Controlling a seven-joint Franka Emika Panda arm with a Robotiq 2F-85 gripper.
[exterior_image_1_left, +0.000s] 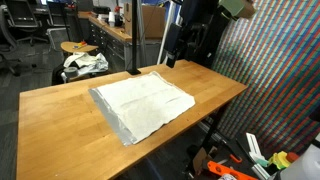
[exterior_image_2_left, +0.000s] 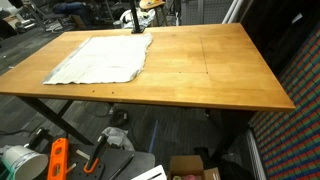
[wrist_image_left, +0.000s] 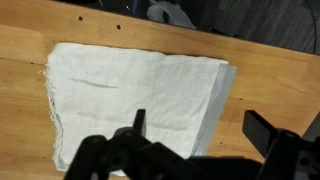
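Observation:
A white cloth (exterior_image_1_left: 143, 102) lies spread out nearly flat on the wooden table. Along one long side a grey strip (wrist_image_left: 215, 108) shows, perhaps its underside or a second layer. In the second exterior view the same cloth (exterior_image_2_left: 100, 60) covers the left part of the table. My gripper (exterior_image_1_left: 180, 57) hangs above the table, clear of the surface. From the wrist view, the open gripper has its fingers wide apart over the cloth's grey-edged side, with nothing between them.
The wooden table (exterior_image_2_left: 205, 70) is bare around the cloth, with wide free room on one side. Its edge (wrist_image_left: 180, 35) runs close past the cloth. A white and dark bundle (exterior_image_1_left: 85, 63) sits beyond the table. Tools and a box (exterior_image_2_left: 187, 166) lie below the near side.

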